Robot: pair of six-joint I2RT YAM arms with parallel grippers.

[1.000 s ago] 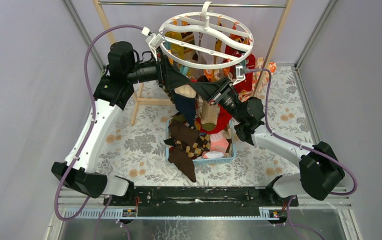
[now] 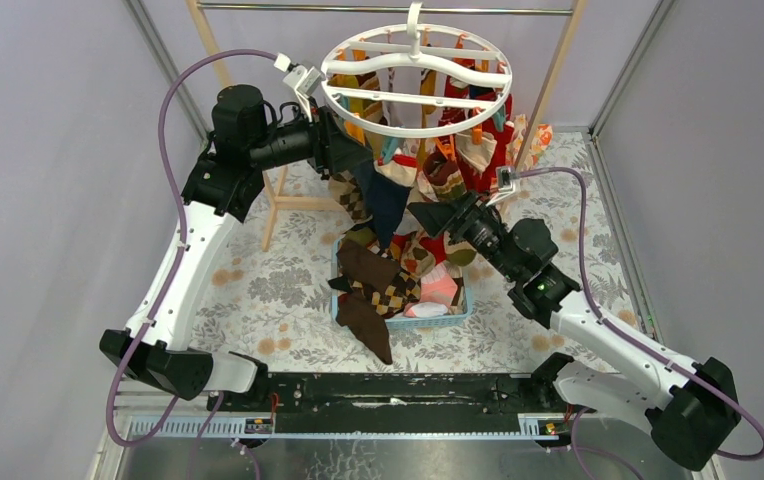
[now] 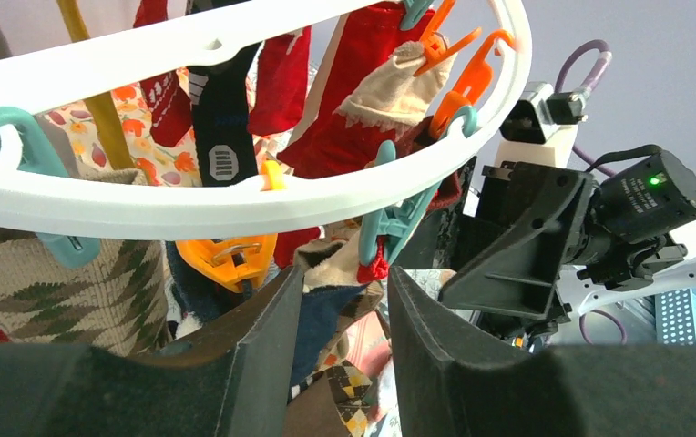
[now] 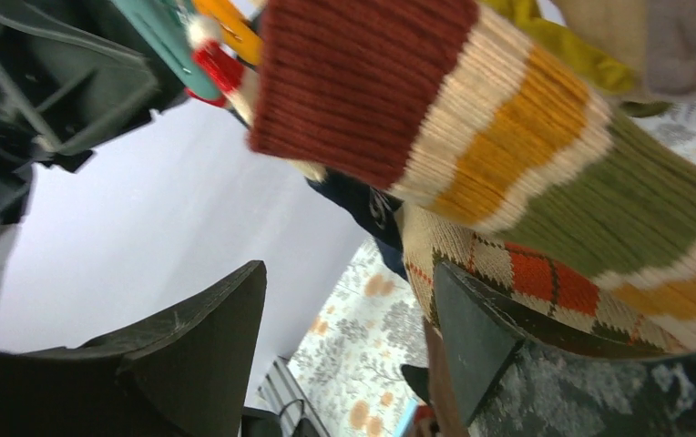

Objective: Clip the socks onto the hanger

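In the left wrist view, a teal clip [image 3: 388,223] on the white round hanger [image 3: 235,211] grips the red tip of a cream cuff on a navy sock [image 3: 312,323]. My left gripper is open around the space just below this clip. In the top view the navy sock [image 2: 386,208] hangs below the ring. My right gripper [image 2: 420,213] stands to its right, and in the right wrist view my right gripper is open with nothing between its fingertips. A striped sock [image 4: 517,137] hangs close in front of that wrist camera.
Several other socks hang from the ring, among them a patterned grey-brown sock [image 3: 71,273] and a red stocking [image 3: 353,82]. Below, a blue basket [image 2: 428,322] holds more socks, and a brown sock [image 2: 366,325] drapes over its front. Floor beside the basket is clear.
My right gripper has drawn away from the left one, toward the right and front. The left arm has barely moved. The striped sock shows more and the ring has shifted slightly.
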